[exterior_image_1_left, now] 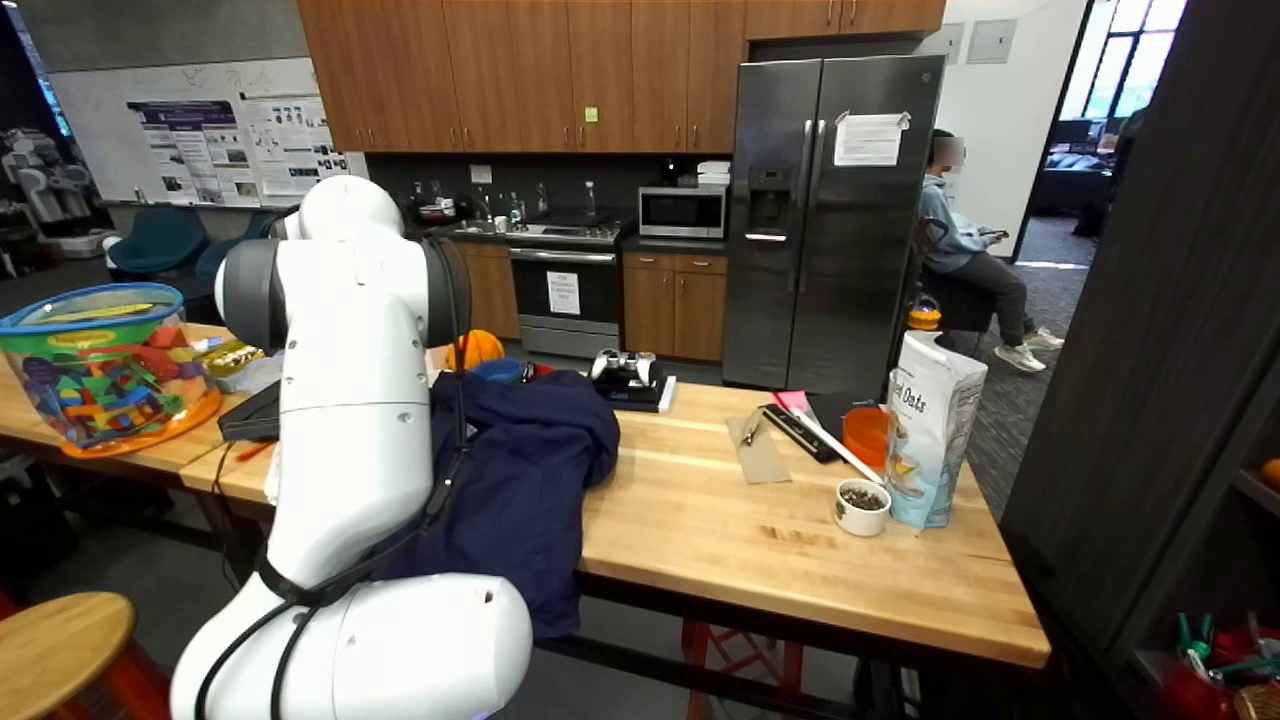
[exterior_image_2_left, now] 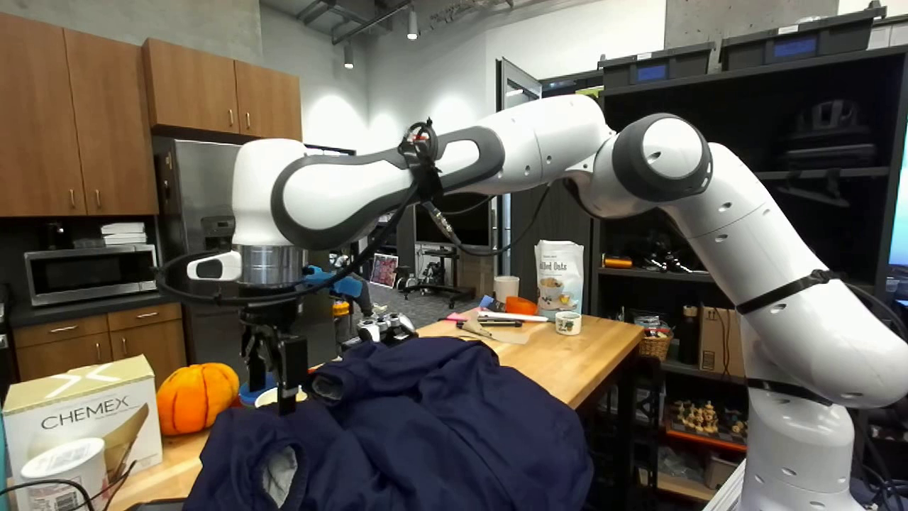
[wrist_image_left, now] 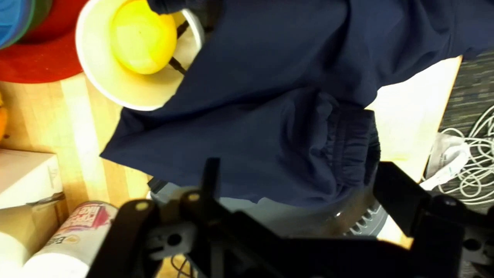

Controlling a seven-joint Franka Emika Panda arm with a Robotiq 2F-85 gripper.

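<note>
A dark navy garment [exterior_image_2_left: 443, 417] lies rumpled on the wooden table, part of it hanging over the front edge in exterior view 1. In the wrist view its gathered elastic cuff [wrist_image_left: 349, 146] shows near the right finger [wrist_image_left: 398, 194]. My gripper is open over the cloth, its fingers wide apart. From the side, the gripper [exterior_image_2_left: 274, 370] points down at the garment, fingertips close to the fabric; whether they touch it I cannot tell. The arm hides the gripper in exterior view 1.
Near the cloth are a white bowl [wrist_image_left: 99, 69] holding a yellow object, an orange pumpkin [exterior_image_2_left: 197, 397] and a Chemex box [exterior_image_2_left: 85, 417]. A grey device lies partly beneath the fabric. An oats bag [exterior_image_1_left: 936, 432] stands far right; a small cup, a brown paper piece and other items lie between.
</note>
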